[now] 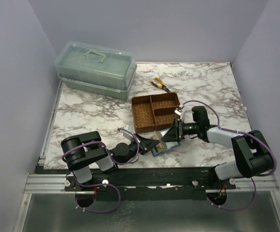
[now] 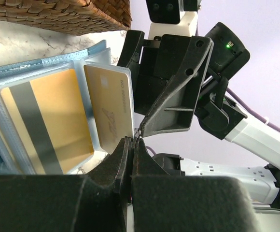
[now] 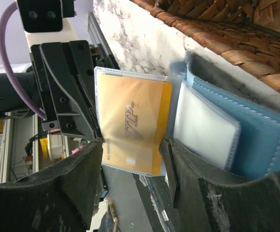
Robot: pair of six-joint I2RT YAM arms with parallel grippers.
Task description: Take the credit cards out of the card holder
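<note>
The blue card holder (image 1: pixel 160 151) lies open in front of the wicker basket, its sleeves holding gold cards (image 2: pixel 58 121). One card sleeve (image 2: pixel 108 101) (image 3: pixel 130 116) stands tilted up between the grippers. My left gripper (image 1: pixel 154 144) is shut at that sleeve's lower edge; whether anything thin is between its fingertips is unclear. My right gripper (image 1: pixel 177 128) is open, its fingers around the raised sleeve as seen in the right wrist view. A white card pocket (image 3: pixel 203 135) sits beside it.
The wicker basket (image 1: pixel 142 115) is directly behind the holder. Yellow-handled pliers (image 1: pixel 160 84) lie behind it, and a green toolbox (image 1: pixel 94 70) stands back left. Marble table (image 1: pixel 210 82) is clear at the back right.
</note>
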